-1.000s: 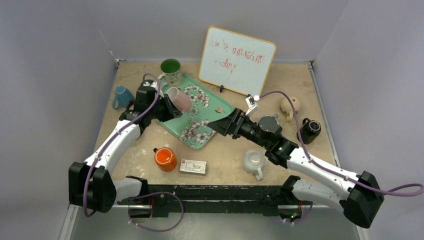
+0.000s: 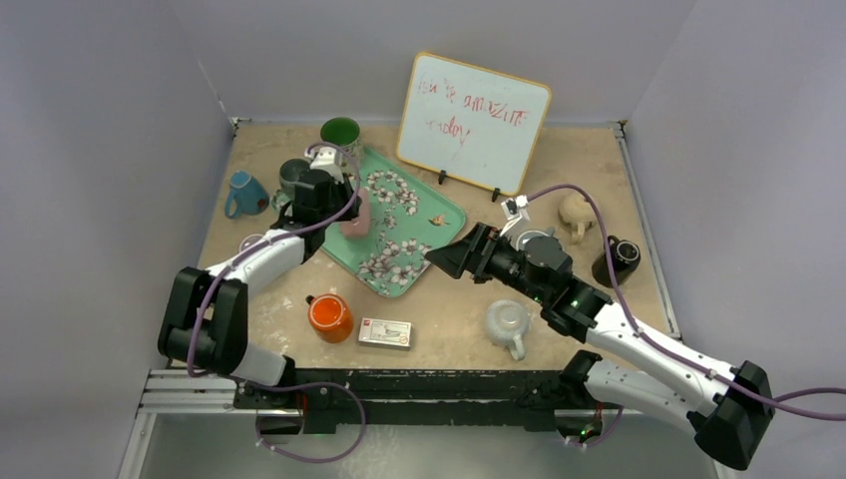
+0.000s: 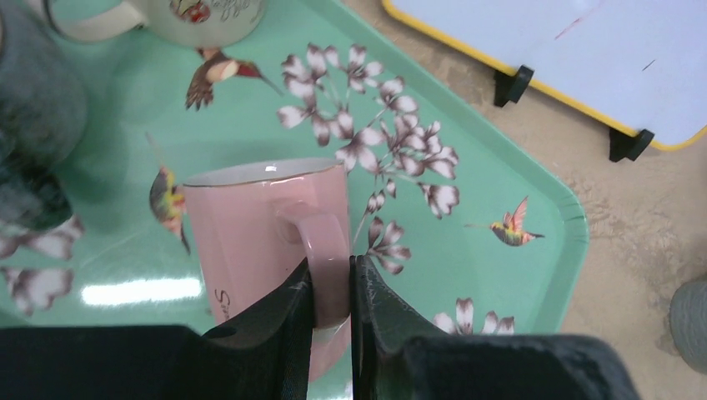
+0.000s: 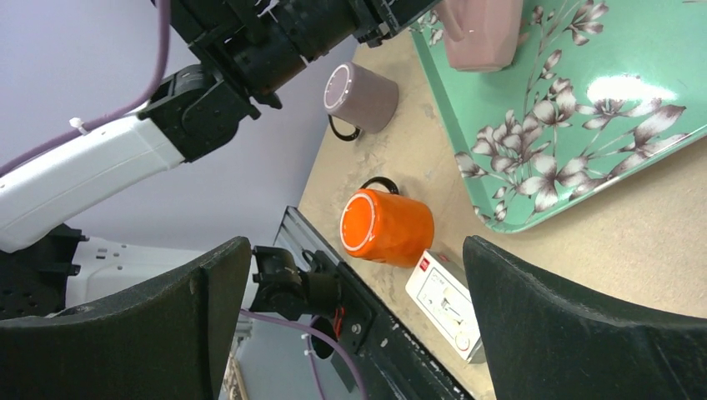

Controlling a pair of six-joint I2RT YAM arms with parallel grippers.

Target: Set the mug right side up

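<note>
The pink mug [image 3: 238, 242] is over the green tray [image 2: 424, 264], its white-lined rim toward the top of the left wrist view, handle facing my left gripper. That gripper's fingers are at the handle; whether they are closed on it is unclear. The mug [image 4: 488, 33] also shows at the top of the right wrist view, partly cut off, beside the left arm. My right gripper [image 2: 439, 257] is open above the front area, right of the tray, with nothing between its fingers.
An orange mug [image 2: 330, 319] and a white box [image 2: 384, 333] lie in front of the tray. Blue [image 2: 246, 193] and green [image 2: 342, 145] mugs stand at back left, a whiteboard [image 2: 469, 130] behind. An upside-down grey mug and a dark mug [image 2: 617, 264] are on the right.
The left arm moved toward the back, and the pink mug went from higher right, tilted, down and slightly leftward. The right arm shifted slightly right.
</note>
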